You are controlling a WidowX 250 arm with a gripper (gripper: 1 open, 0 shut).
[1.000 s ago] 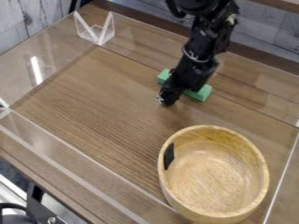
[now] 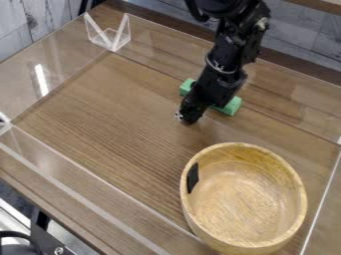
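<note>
My dark gripper (image 2: 189, 112) is low over the wooden table (image 2: 100, 129), its tip down beside a green object (image 2: 228, 106). The arm reaches down from the top middle and covers much of the green object, whose ends show on either side. The fingertips look shut, and whether they touch the green object is unclear.
A large beige round tub (image 2: 244, 199) sits at the front right. A clear plastic stand is at the back left. The left and middle of the table are clear. Walls edge the table at the back right.
The arm has shifted very slightly at the green object; otherwise the scene looks the same.
</note>
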